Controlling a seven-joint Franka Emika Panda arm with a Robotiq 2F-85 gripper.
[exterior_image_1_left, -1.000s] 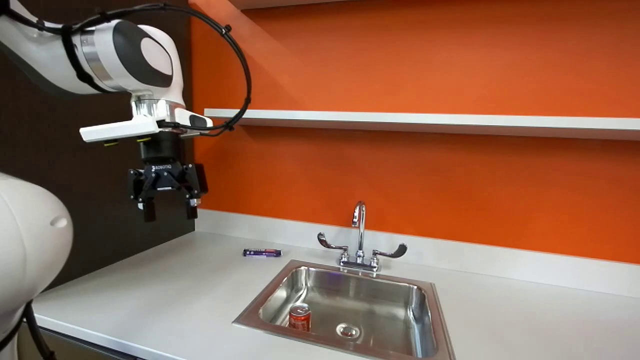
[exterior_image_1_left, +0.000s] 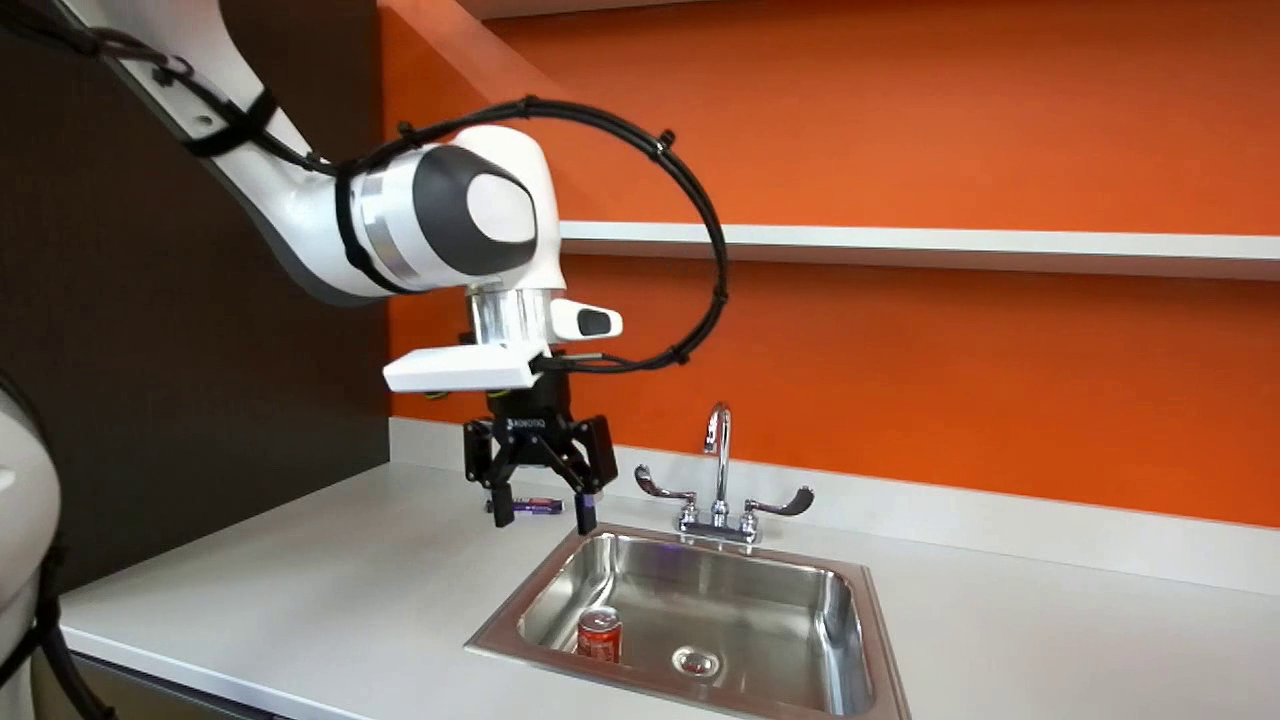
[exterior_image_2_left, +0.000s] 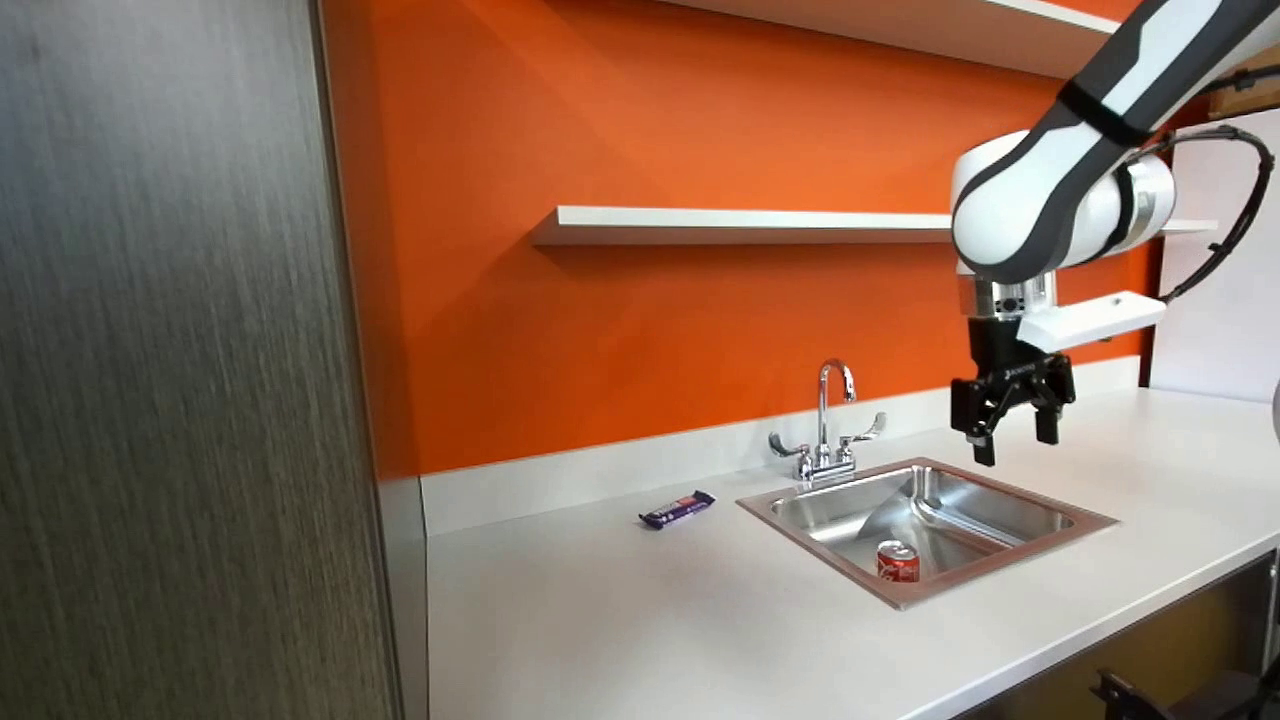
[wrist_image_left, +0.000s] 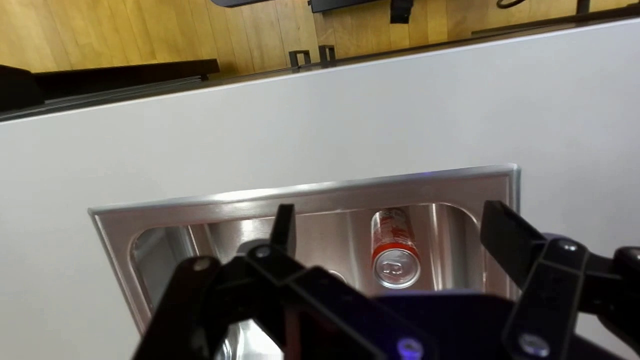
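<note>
A red can (exterior_image_1_left: 600, 634) with a silver top stands upright in the sink (exterior_image_1_left: 864, 624), near one corner of the basin. From above, the can (wrist_image_left: 394, 249) shows between my fingers but well below them. My gripper (exterior_image_1_left: 545, 511) is in the air over the sink area, pointing down, its fingers wide apart and empty. In the second exterior view, the gripper (exterior_image_2_left: 1016, 442) hangs higher than the can (exterior_image_2_left: 897, 562) and clear of it. A purple wrapped bar (exterior_image_2_left: 678, 510) lies on the counter beside the sink; in the first exterior view the gripper covers part of it.
A chrome faucet (exterior_image_1_left: 720, 462) with two lever handles rises behind the sink. The white counter (exterior_image_2_left: 576, 612) is mostly bare on both sides. A white shelf (exterior_image_1_left: 960, 244) runs along the orange wall, and a dark panel (exterior_image_2_left: 192, 360) closes off one end.
My arm has moved right and lower in the first exterior view, from over the counter's left part to near the sink. The can has stayed put, and the fingers are still apart.
</note>
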